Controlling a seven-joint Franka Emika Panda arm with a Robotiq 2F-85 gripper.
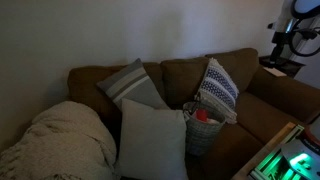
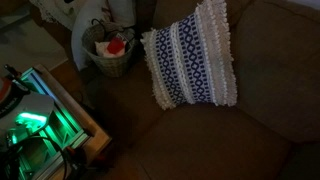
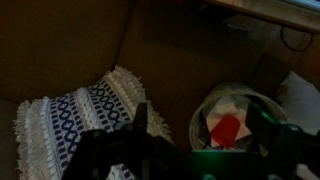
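High above the couch at the right edge of exterior view 1, my gripper (image 1: 283,65) hangs open. At the bottom of the wrist view the gripper shows dark and open, with nothing visible between its fingers. Below it stands a woven basket (image 3: 197,128) holding a red item (image 3: 225,130) and white cloth-like material. Exterior view 2 shows the same basket (image 2: 112,68) with the red item (image 2: 115,46) on top. My gripper is out of sight there.
A blue-and-white patterned pillow (image 1: 219,88) lies on the brown couch (image 2: 185,145). Grey (image 1: 132,86) and cream (image 1: 152,142) pillows and a light woolly heap (image 1: 60,145) are farther left. A green-lit base on a wooden-edged table (image 2: 98,140) stands in front.
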